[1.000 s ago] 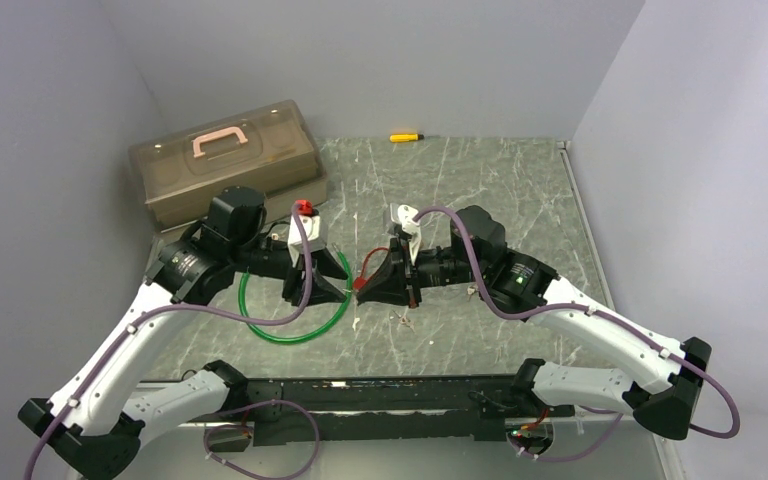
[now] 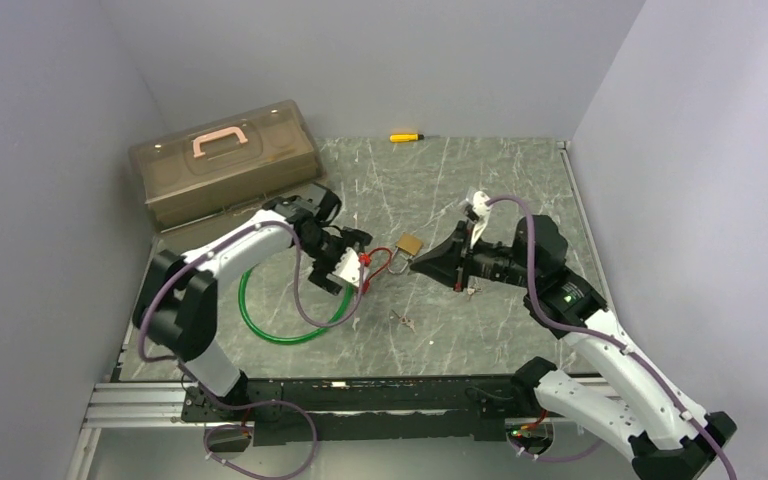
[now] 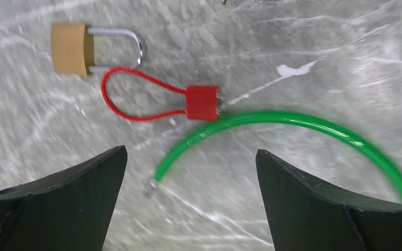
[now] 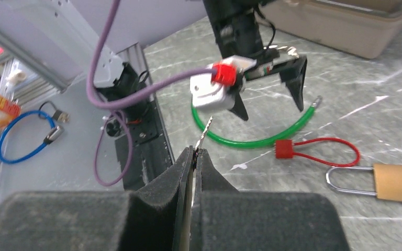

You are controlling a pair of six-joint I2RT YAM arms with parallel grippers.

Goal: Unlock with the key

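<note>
A brass padlock (image 2: 409, 243) with a long shackle lies flat on the marble board (image 2: 480, 170), beside a red cable-loop lock (image 3: 202, 102). My left gripper is open, pointing down over these locks and the green cable lock (image 3: 288, 119), empty between its fingers. My right gripper (image 2: 417, 265) is held up near the padlock, shut on a thin metal key (image 4: 203, 134) that points out from its fingertips. Loose keys (image 2: 403, 322) lie toward the front of the board.
A brown toolbox (image 2: 225, 165) fills the back left, a yellow screwdriver (image 2: 406, 138) lies at the back middle, and walls close in both sides. The back right of the board is clear.
The left gripper has swung down and right, to over the red lock. My right arm has drawn back to the right with the key, away from where the grippers were close together.
</note>
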